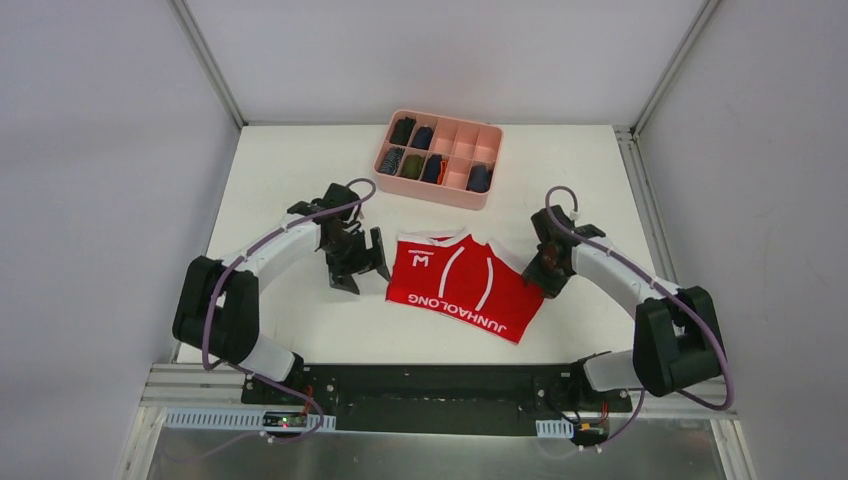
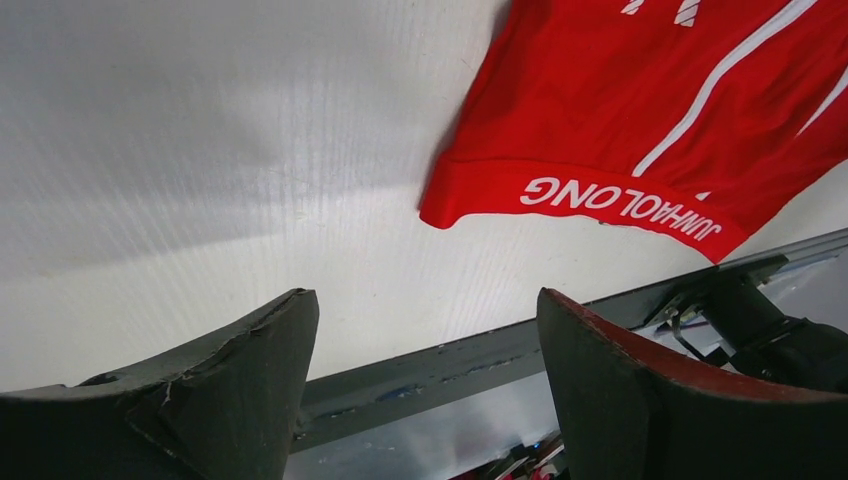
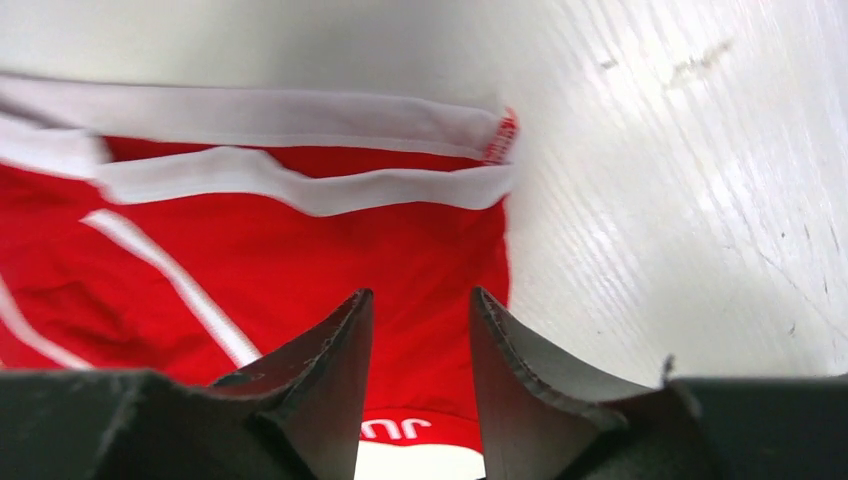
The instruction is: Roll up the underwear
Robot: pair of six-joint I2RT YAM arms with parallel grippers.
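Red underwear (image 1: 450,285) with white leg hems and white lettering lies spread on the table; its left corner (image 2: 470,170) shows in the left wrist view. My left gripper (image 1: 372,262) hangs just left of it, fingers apart with bare table between them. My right gripper (image 1: 545,275) is over the underwear's right end, open; in the right wrist view red cloth (image 3: 420,250) shows between and beyond its fingertips, and a white leg hem lies near that end.
A pink divided box (image 1: 438,199) with several rolled items and some empty compartments stands at the back centre. The white table is clear at both back corners and along the front left. Its front edge (image 2: 450,355) shows below the left gripper.
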